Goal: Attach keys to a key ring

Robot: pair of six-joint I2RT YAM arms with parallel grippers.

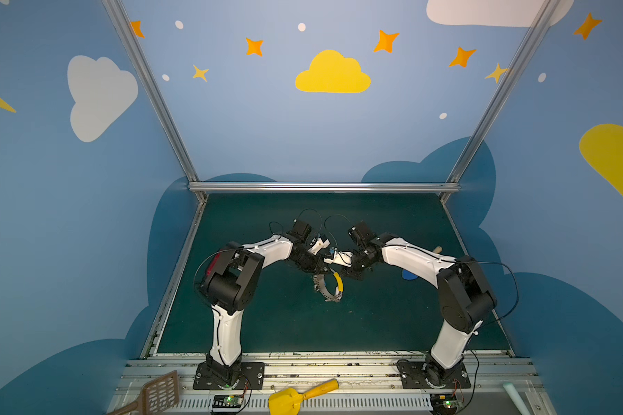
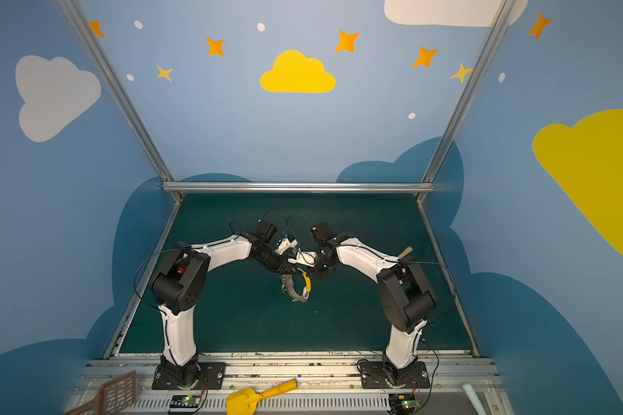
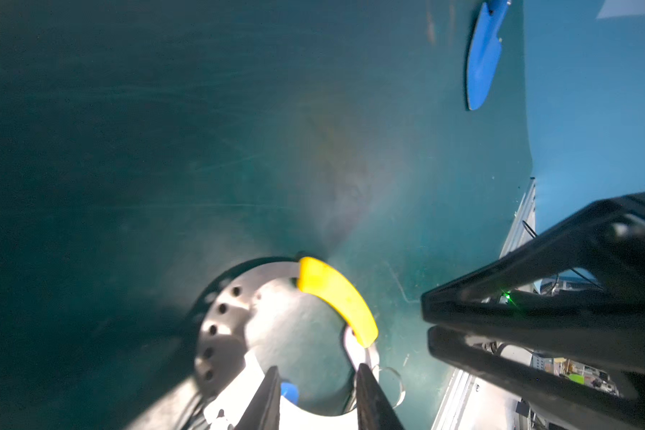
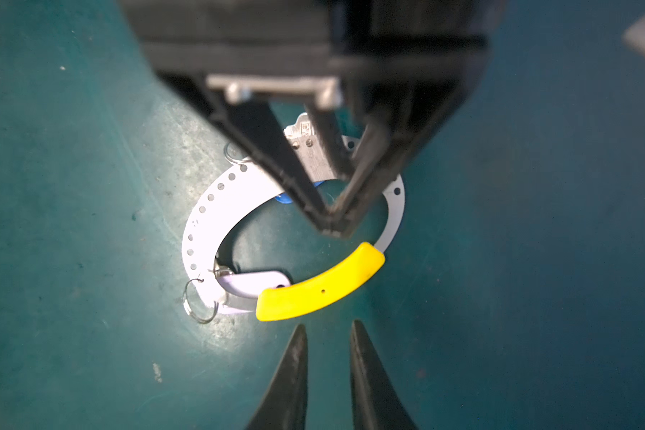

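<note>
A large metal key ring (image 4: 225, 204) with a row of holes and a yellow grip (image 4: 326, 290) is between my two grippers. Blurred, my left gripper is above its near band, its fingers apart in its own wrist view; whether they touch the band I cannot tell. A blue piece (image 4: 285, 197) shows inside the loop, partly covered by the left gripper. Beside the yellow grip is a pale tab (image 4: 254, 283). A thin wire ring (image 4: 200, 308) hangs at the band's edge. My right gripper stands open beyond the yellow grip, nothing between its fingers.
A blue trowel (image 1: 409, 274) lies under the right arm. A red thing (image 1: 214, 261) shows behind the left arm. The yellow scoop (image 1: 301, 397) rests outside the front edge. Green floor ahead of the key ring is clear.
</note>
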